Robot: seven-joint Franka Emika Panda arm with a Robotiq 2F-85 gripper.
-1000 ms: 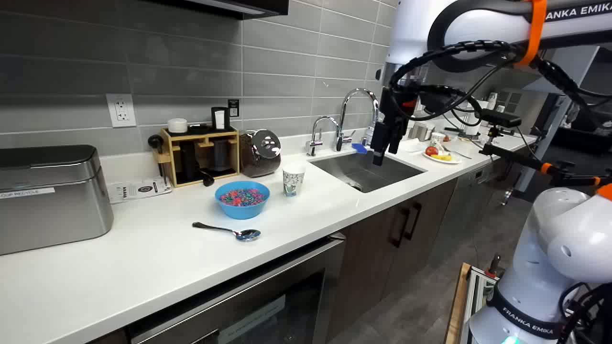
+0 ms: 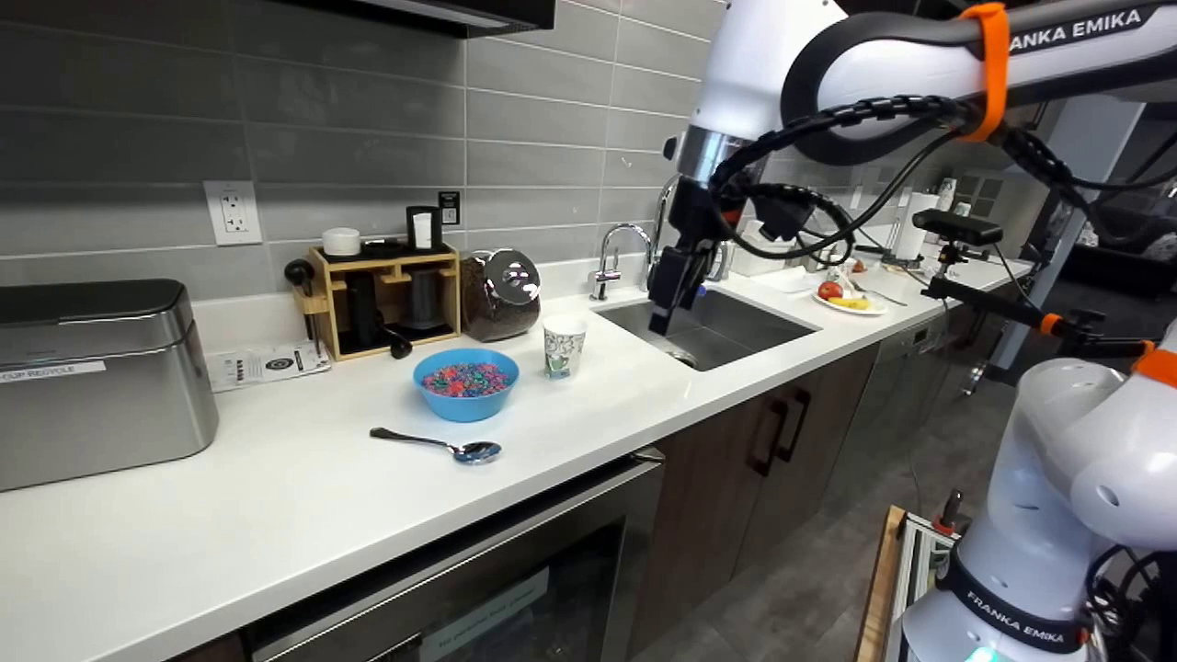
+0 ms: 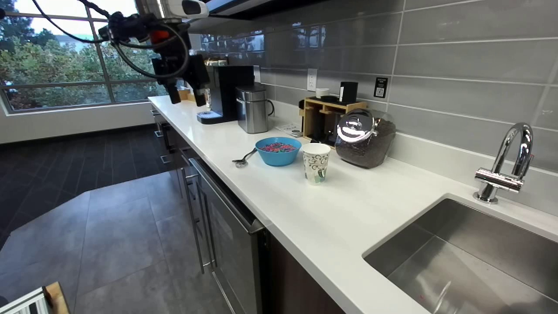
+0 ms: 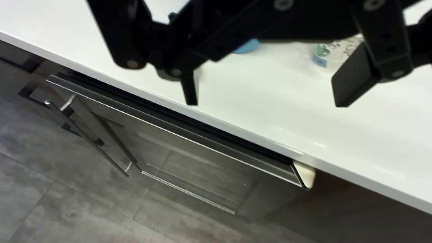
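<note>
High in the air, my gripper is open, with nothing between its fingers. The wrist view looks down past it at the white counter's front part. A blue bowl (image 2: 464, 404) of pink and blue bits stands on the counter; only a sliver of the bowl (image 4: 247, 46) shows behind the gripper in the wrist view. Beside it is an upright patterned paper cup (image 3: 316, 166), partly covered by a finger in the wrist view, where part of the cup (image 4: 338, 52) shows. A metal spoon (image 2: 475, 451) lies in front of the bowl, apart from it.
A slanted glass jar (image 3: 364, 137) and a wooden organiser (image 2: 383, 300) stand by the wall. The sink (image 2: 717, 336) and faucet (image 3: 506, 162) lie beyond the cup. A steel bin (image 2: 105, 381) occupies the left end. Counter space around the spoon is bare.
In exterior view 1, the arm and gripper have moved left and slightly down, toward the cup's side. The bowl, cup and spoon have stayed in place.
</note>
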